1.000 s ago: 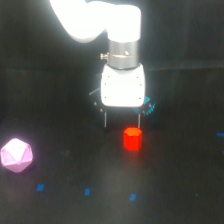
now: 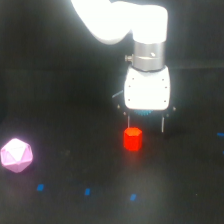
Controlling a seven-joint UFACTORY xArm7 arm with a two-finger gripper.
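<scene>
A small red block (image 2: 133, 140) with several flat sides rests on the black surface near the middle of the view. Just above it in the image, slightly to the right, is my white gripper (image 2: 145, 124), pointing down. Its two thin fingers stand wide apart, so it is open, and nothing shows between them. The left finger is almost in line with the block. How far the fingertips are from the block in depth, I cannot tell. A pale pink, many-faced ball (image 2: 16, 155) lies at the left edge.
Several small blue marks are on the dark surface, such as the blue mark (image 2: 87, 191) in front. A light blue patch (image 2: 144, 112) shows behind the fingers. The surface right of the red block looks clear.
My arm and gripper have moved to the right and a little downward in the image. The fingers remain apart. The red block and the pink ball are where they were.
</scene>
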